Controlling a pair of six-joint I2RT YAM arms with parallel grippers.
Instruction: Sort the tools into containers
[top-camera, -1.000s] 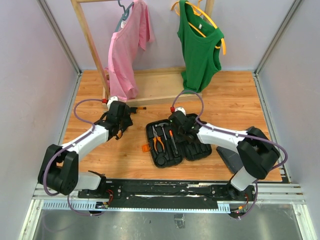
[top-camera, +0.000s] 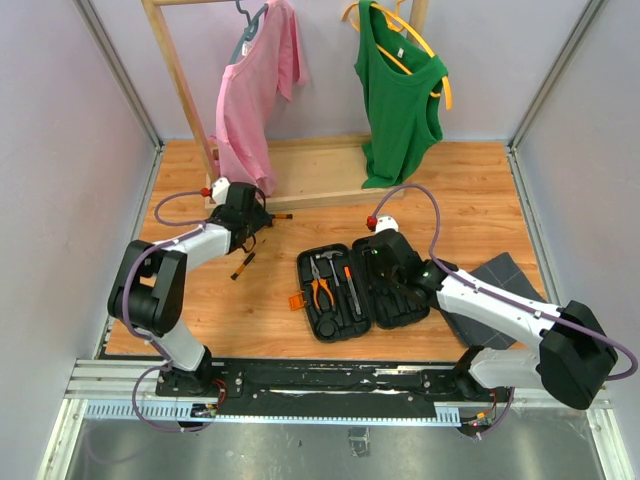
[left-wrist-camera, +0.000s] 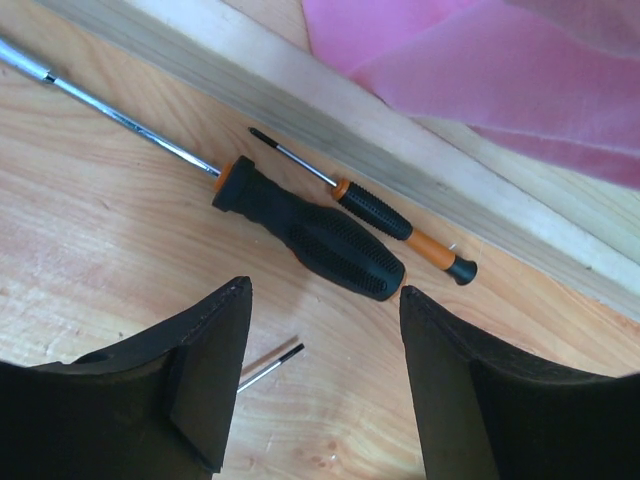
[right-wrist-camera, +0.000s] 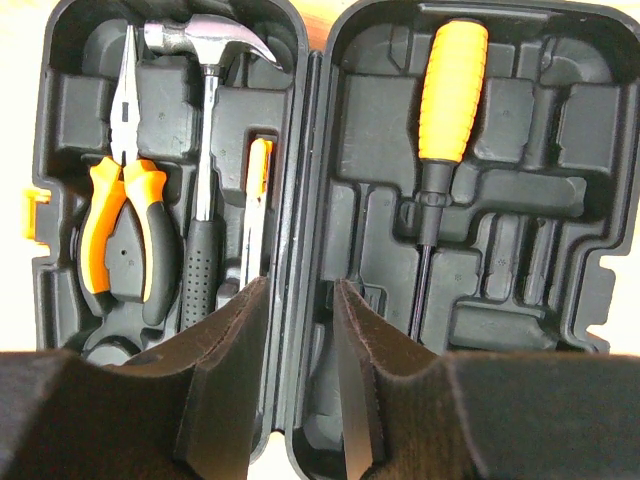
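Note:
The open black tool case (top-camera: 350, 325) holds pliers (right-wrist-camera: 120, 230), a hammer (right-wrist-camera: 207, 150), a utility knife (right-wrist-camera: 254, 210) and a yellow-handled screwdriver (right-wrist-camera: 450, 90). My right gripper is over the case, fingers close together, nothing visible between them. My left gripper stands open above loose screwdrivers by the rack's base: a large black-handled one (left-wrist-camera: 310, 240), a small orange-and-black one (left-wrist-camera: 430, 250), and a thin shaft (left-wrist-camera: 270, 368) partly hidden below the fingers.
A wooden rack base (left-wrist-camera: 450, 180) runs behind the screwdrivers, with a pink shirt (top-camera: 250, 110) and green top (top-camera: 400, 110) hanging above. A dark mat (top-camera: 505, 280) lies at the right. The wood surface at front left is mostly clear.
The left arm has moved back and slightly right toward the rack's base. The right arm has shifted right from over the case's left half; the case sits slightly lower in view than a second ago.

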